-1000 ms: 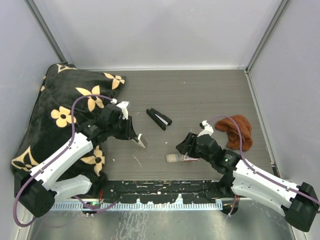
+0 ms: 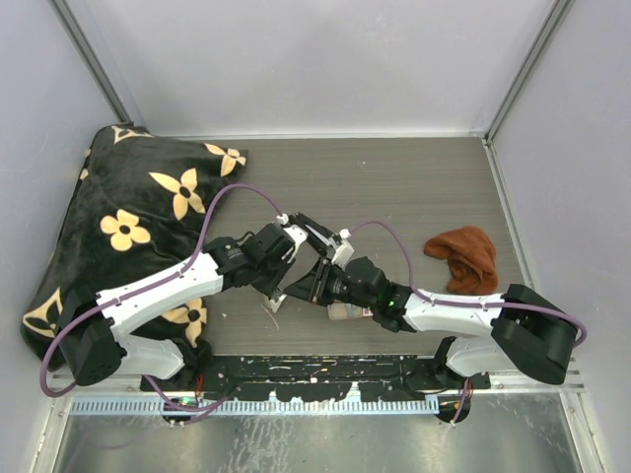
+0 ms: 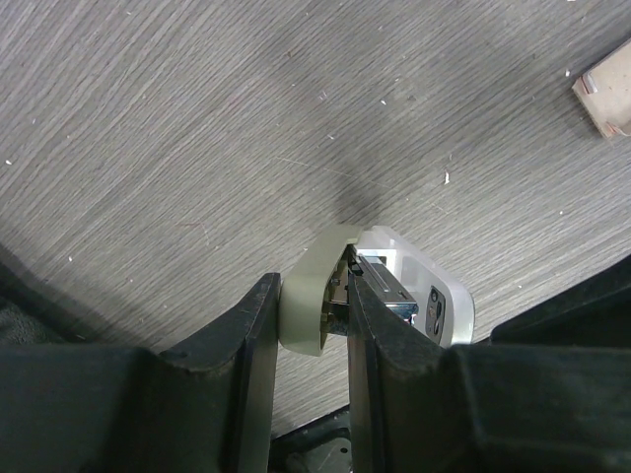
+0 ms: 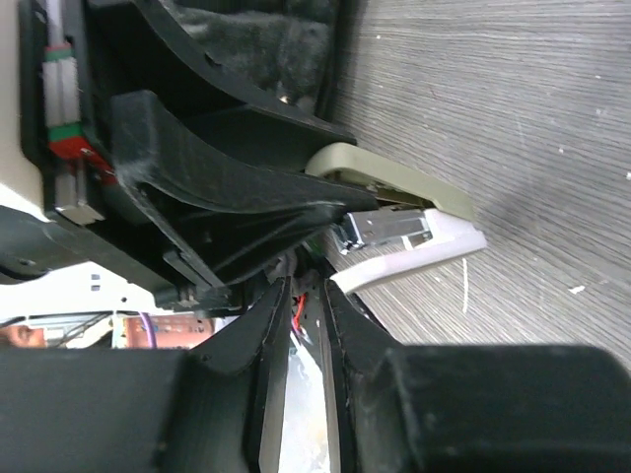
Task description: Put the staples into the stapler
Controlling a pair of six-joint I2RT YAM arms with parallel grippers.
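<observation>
My left gripper is shut on the beige top of a small stapler (image 2: 277, 301). In the left wrist view, the stapler's metal magazine (image 3: 394, 293) and white base (image 3: 458, 310) stand out to the right of the fingers. In the right wrist view, the stapler hangs tilted, its beige lid (image 4: 394, 177) spread apart from the white base (image 4: 419, 258). My right gripper has come up close to the magazine; its fingers are nearly together. Whether any staples are between them cannot be made out.
The staple box (image 2: 345, 311) lies on the table, partly covered by the right arm. Behind the grippers is a black two-armed object (image 2: 314, 232). A brown cloth (image 2: 463, 261) is at right, a dark flowered blanket (image 2: 128, 197) at left. The back of the table is clear.
My right gripper has moved left from the staple box to the stapler. My left gripper has shifted right and toward the front edge, turning the stapler while holding it.
</observation>
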